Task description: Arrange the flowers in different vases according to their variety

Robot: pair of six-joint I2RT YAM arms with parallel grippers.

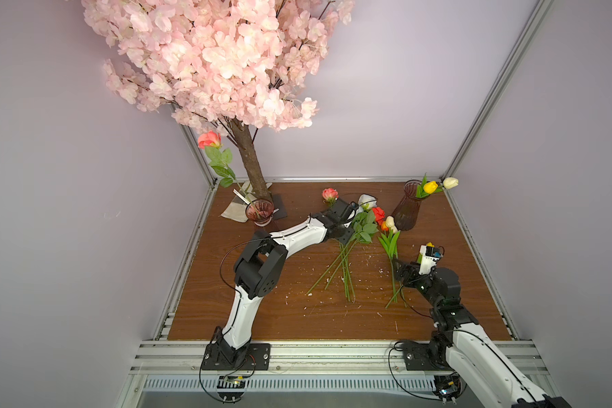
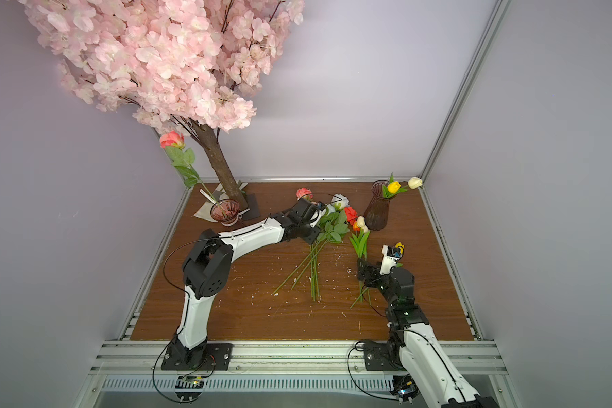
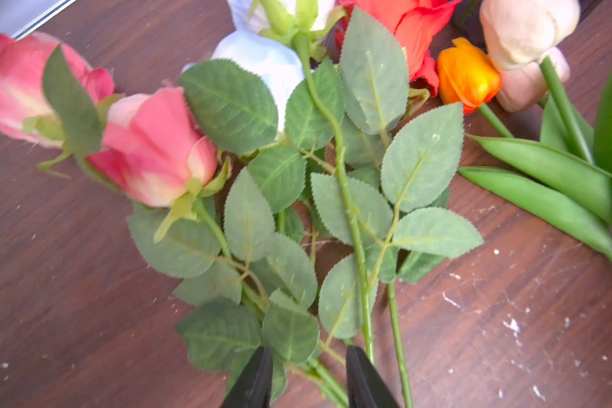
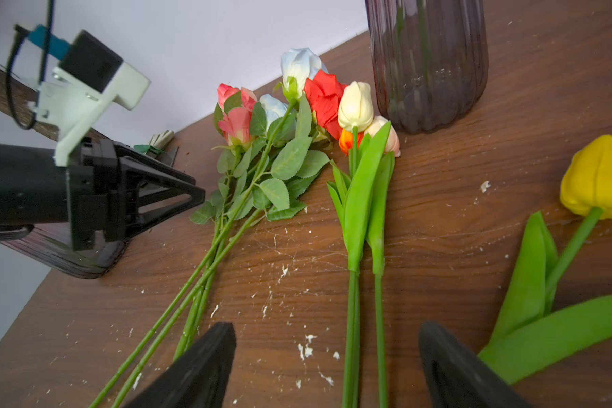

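Note:
Several roses with pink, red and white heads (image 3: 156, 149) lie bunched mid-table. My left gripper hangs over their leaves, fingertips apart, none of the stems clearly between them. Orange and pale tulips (image 4: 355, 107) lie just right of the roses; a yellow tulip (image 4: 595, 176) lies farther right. My right gripper is open above the tulip stems. The right vase (image 1: 406, 212) holds yellow and white tulips. The left vase (image 2: 225, 219) holds a pink rose (image 2: 172, 140) and stands just behind my left arm in the top left view.
An artificial blossom tree (image 1: 248, 156) stands at back left, with a light cloth (image 1: 234, 212) by its base. Walls enclose the table (image 1: 197, 306). The front strip of the table is mostly clear.

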